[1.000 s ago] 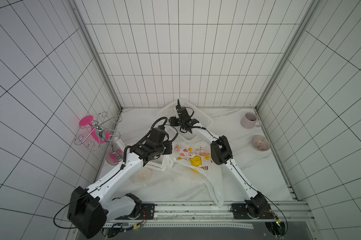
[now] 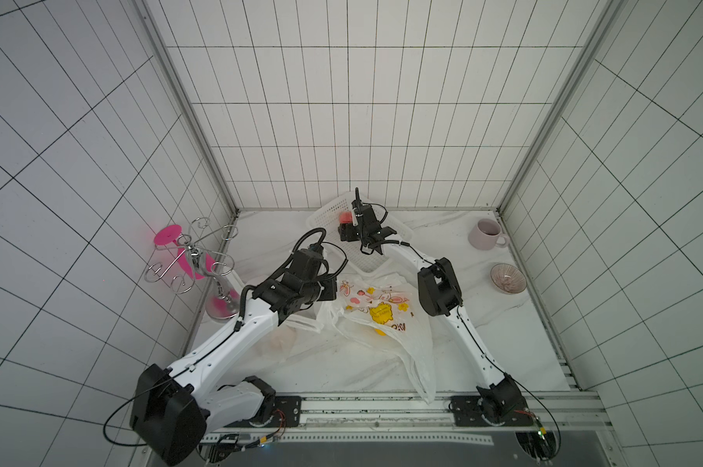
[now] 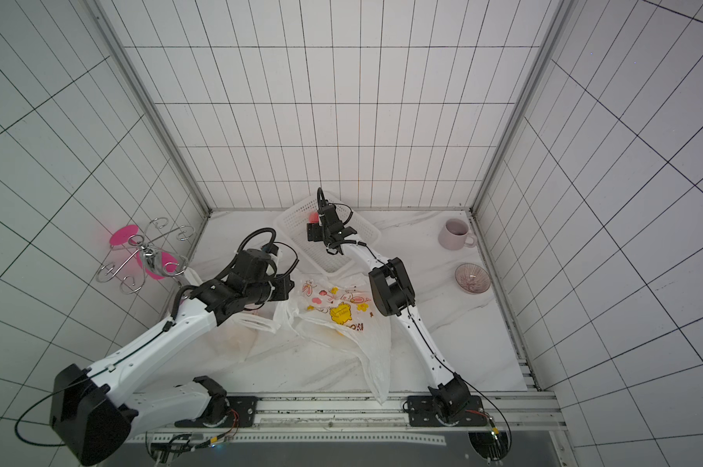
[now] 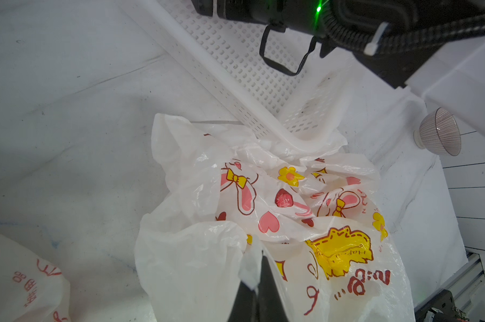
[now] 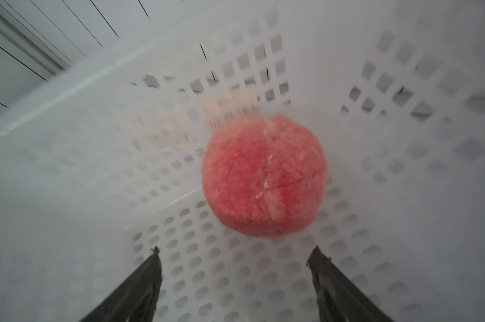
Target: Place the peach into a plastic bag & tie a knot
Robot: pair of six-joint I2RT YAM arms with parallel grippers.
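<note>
The reddish peach (image 5: 265, 176) rests in a corner of the white perforated basket (image 2: 328, 212); from above, the right gripper partly covers it. My right gripper is inside the basket, its fingers apart and nothing between them. The peach lies just beyond its fingertips. A white plastic bag (image 4: 285, 214) with pink and yellow prints lies spread on the table in front of the basket. My left gripper is shut on the bag's edge, white film pinched at its fingertips and pulled up slightly.
A metal rack with pink discs (image 2: 191, 257) stands at the left. A mug (image 2: 485, 233) and a small bowl (image 2: 507, 278) are at the right. Another white bag (image 4: 22, 273) lies to the left. The table at the right front is clear.
The right gripper moved to the right inside the basket, and the peach now shows beside it. The left arm and the bag have stayed still.
</note>
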